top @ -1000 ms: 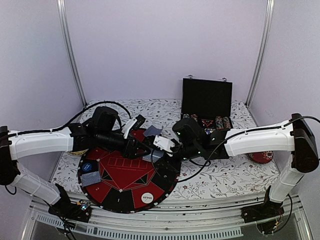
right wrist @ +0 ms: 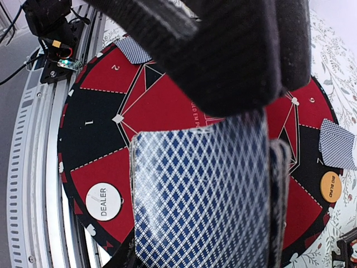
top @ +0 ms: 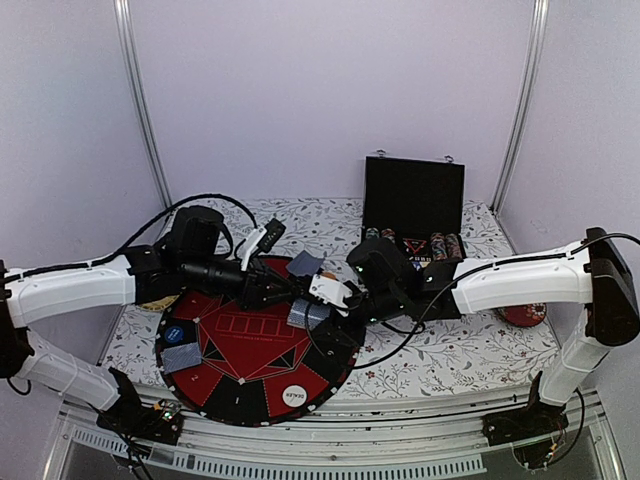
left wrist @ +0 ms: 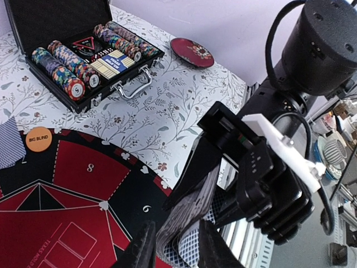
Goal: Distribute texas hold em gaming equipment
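A deck of blue-checkered cards (right wrist: 201, 195) is raised above the round red and black poker mat (top: 240, 398). My right gripper is shut on it. In the left wrist view, my left gripper stands part open at the deck's lower end, its fingers apart; whether they touch a card is unclear. Cards lie face down on the mat at its left side (top: 182, 357) and at its far side (top: 305, 263). The white dealer button (right wrist: 104, 201), the orange big blind button (left wrist: 39, 139) and a blue button (top: 174, 334) rest on the mat.
The open black chip case, with several chip rows, stands at the back right. A red round dish (left wrist: 192, 52) sits on the right of the flowered table. Both arms meet closely over the mat. Table space in front of the case is clear.
The left arm drew back and up a little. My right arm keeps nearly the same place, still holding the deck.
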